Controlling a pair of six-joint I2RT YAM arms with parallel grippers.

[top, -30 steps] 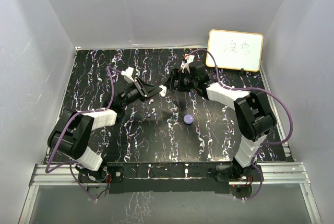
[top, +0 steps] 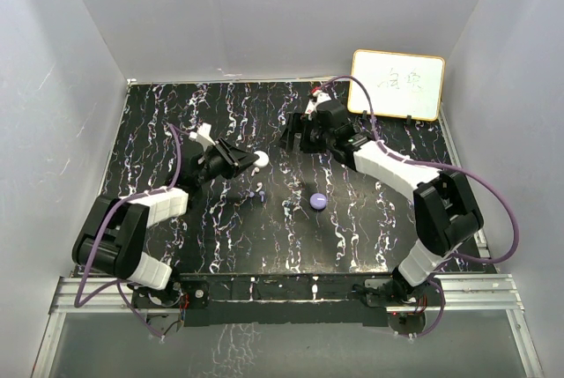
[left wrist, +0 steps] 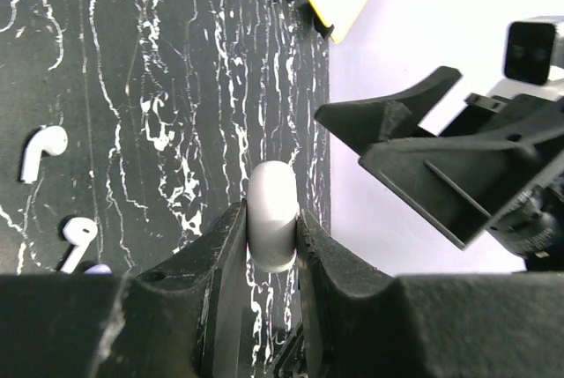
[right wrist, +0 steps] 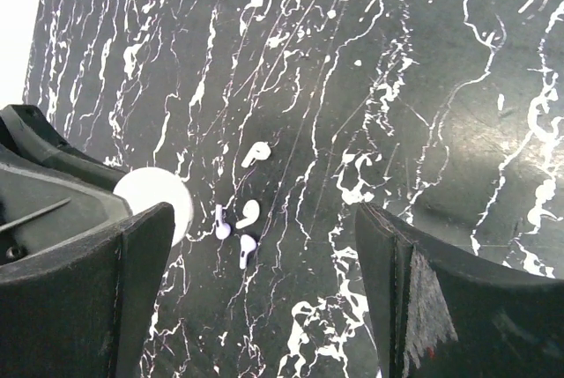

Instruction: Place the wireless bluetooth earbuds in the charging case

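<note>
My left gripper (top: 253,159) is shut on a round white charging case (top: 261,159), held above the table. In the left wrist view, the white case (left wrist: 271,216) shows edge-on between the fingertips, its lid seemingly closed. My right gripper (top: 297,131) stands open and empty, apart from the case and to its right. On the table lie white earbuds (right wrist: 256,153), with two purple-and-white earbuds (right wrist: 222,222) close by. The left wrist view also shows a white earbud (left wrist: 43,151) near its left edge.
A purple round case (top: 318,201) rests on the table at right of centre. At the back right stands a white board (top: 397,84) with a yellow edge. The front of the dark marbled table (top: 264,250) is clear.
With the white case in it, my left gripper has moved left and slightly toward the front, away from the right gripper. The right arm's elbow has swung outward, while its gripper stays nearly in place.
</note>
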